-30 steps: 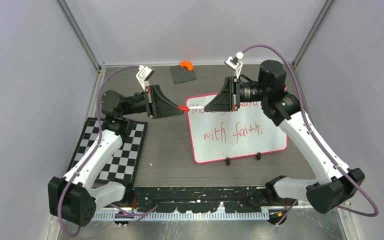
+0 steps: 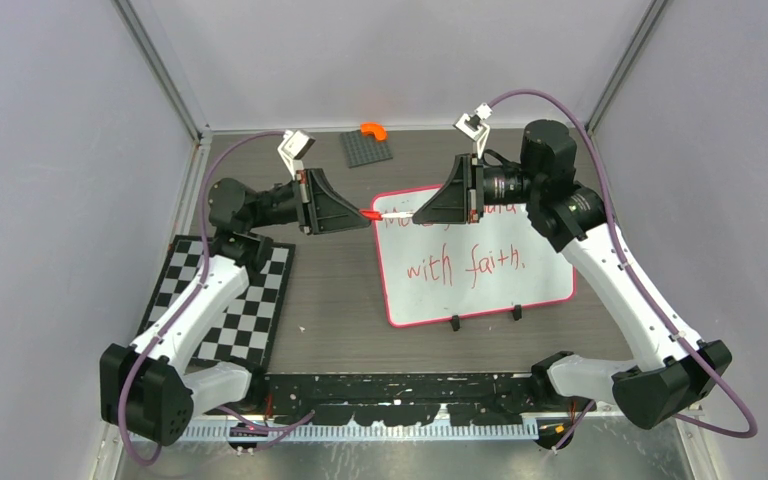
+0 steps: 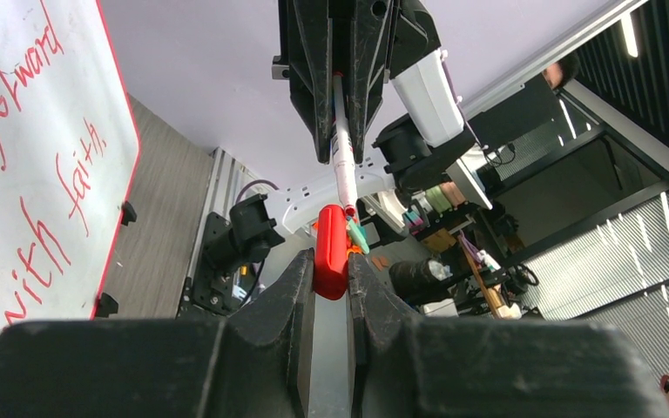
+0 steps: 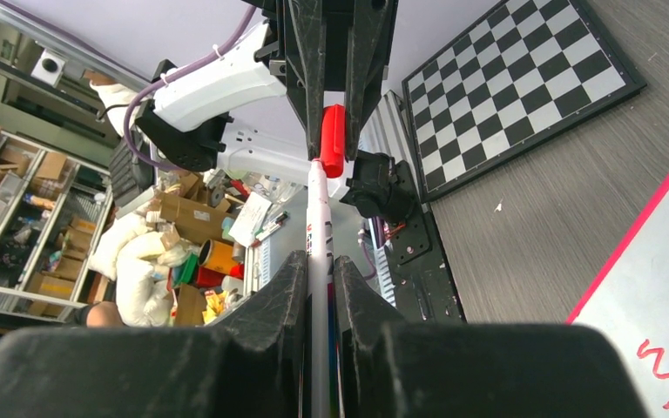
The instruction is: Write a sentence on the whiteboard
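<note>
The whiteboard lies right of centre with red handwriting on it; "with faith." reads clearly, while the upper line is partly hidden by my right arm. Above the board's upper left corner, my left gripper is shut on a red cap. Facing it, my right gripper has its fingers shut on a white marker. The marker's tip points at the cap's open end and meets it in the top view. In both wrist views the marker sits slightly off the cap's axis; whether the tip is inside cannot be told.
A black-and-white checkerboard lies under the left arm. At the back sits a dark grey block with an orange piece beside it. Table between checkerboard and whiteboard is clear.
Both arms have shifted very slightly to the right, cap and marker along with them. Both grips are the same.
</note>
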